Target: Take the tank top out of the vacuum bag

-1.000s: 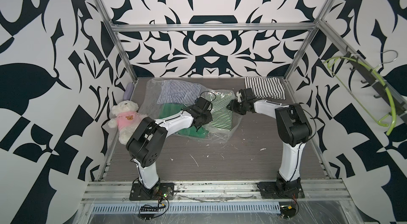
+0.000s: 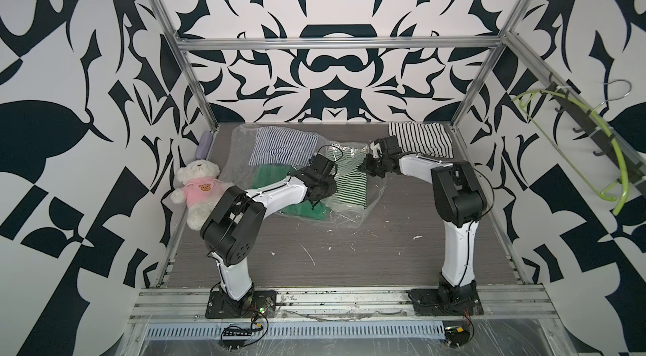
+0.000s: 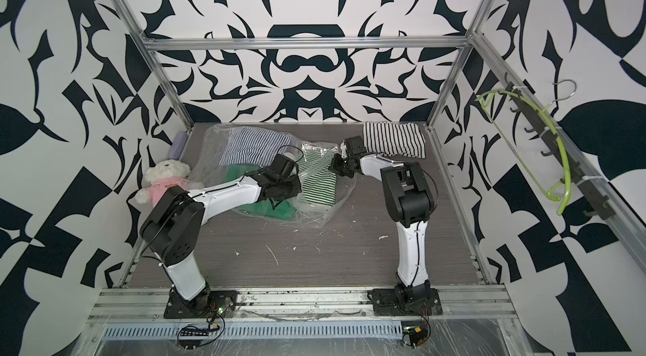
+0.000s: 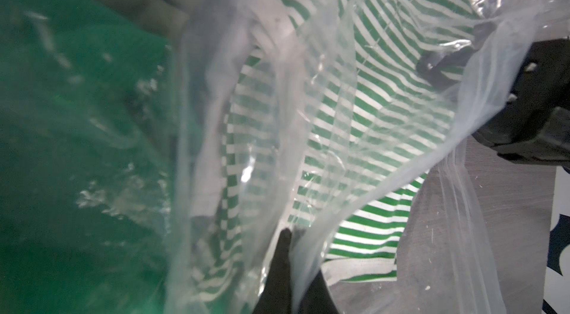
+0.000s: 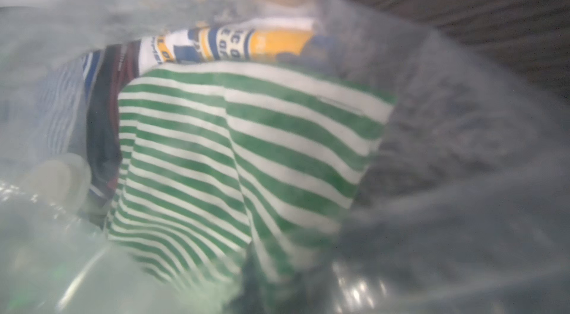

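The clear vacuum bag (image 2: 353, 221) lies across the back of the table. Inside its right part is a green-and-white striped tank top (image 2: 351, 187), seen through the plastic. My left gripper is shut on the bag's edge, which rises between its fingers as a lifted fold. From the right, my right gripper (image 2: 364, 167) reaches in under that raised plastic. Its fingers (image 4: 436, 70) are at the upper right part of the tank top, shut on the cloth, though plastic blurs the contact. The right wrist view shows the tank top (image 5: 237, 153) creased toward the bottom middle.
Also in the bag are a blue-striped garment (image 2: 286, 146) and a green one (image 2: 296, 210). A black-and-white striped cloth (image 2: 420, 139) lies at the back right. At the left sits a teddy bear (image 2: 203, 189). The front table is mostly bare. A green hanger (image 2: 619, 161) hangs on the right wall.
My right gripper moved slightly left, its elbow swinging left. The left arm has stayed in place.
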